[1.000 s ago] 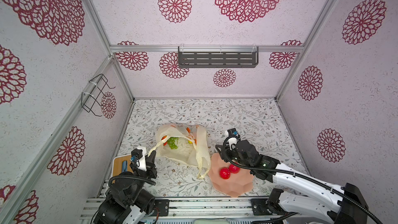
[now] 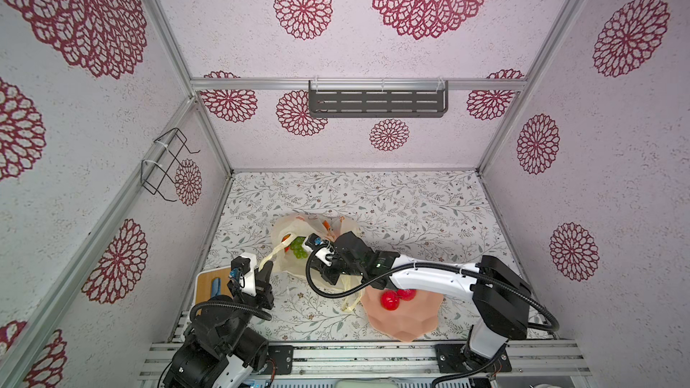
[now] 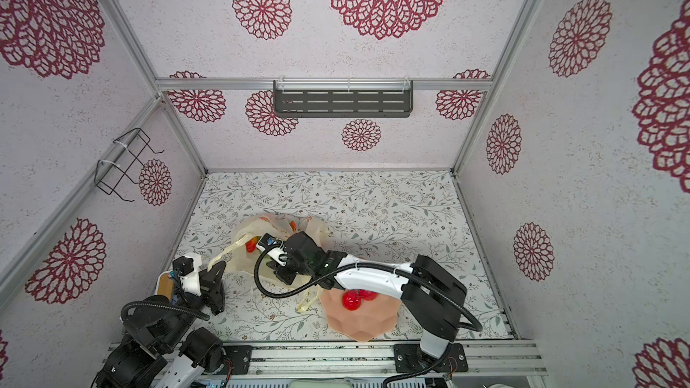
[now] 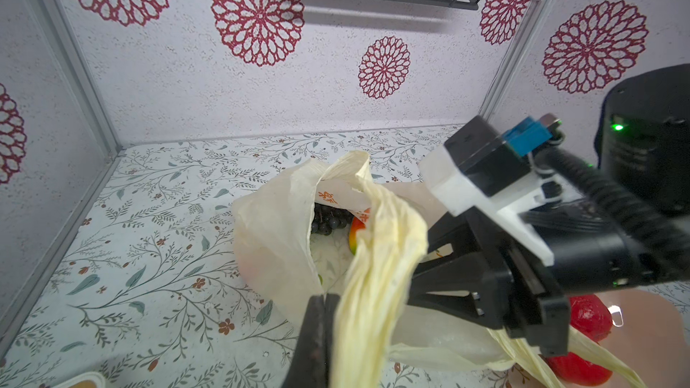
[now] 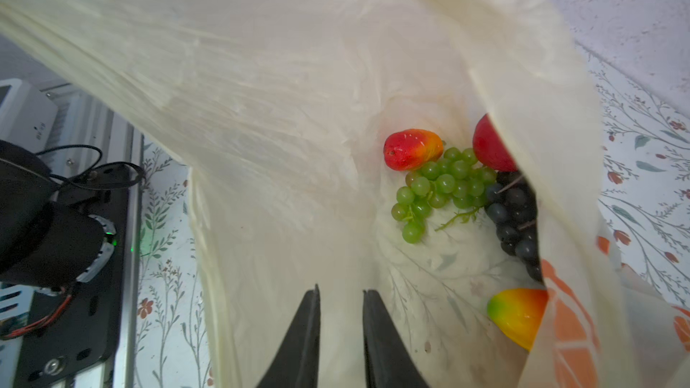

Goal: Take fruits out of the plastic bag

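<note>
The cream plastic bag (image 2: 316,226) lies open on the table, its handle raised to my left gripper, which is shut on that handle. My right gripper reaches into the bag's mouth; its fingertips stand a little apart, with no fruit visible between them. Inside, ahead of it, lie a red-orange mango (image 5: 411,149), green grapes (image 5: 442,185), dark grapes (image 5: 519,219), a red fruit (image 5: 490,145) and a yellow-orange mango (image 5: 516,316), partly behind a fold of the bag.
A pink tray (image 2: 402,323) at front right holds red fruits (image 2: 389,300). A wooden board (image 2: 204,281) lies at the left edge, partly behind the left arm. The back and right of the table are otherwise clear. A grey shelf (image 2: 377,104) hangs on the back wall.
My right gripper has moved left from over the pink tray into the bag's mouth, its arm swinging across. The left arm stays in place.
</note>
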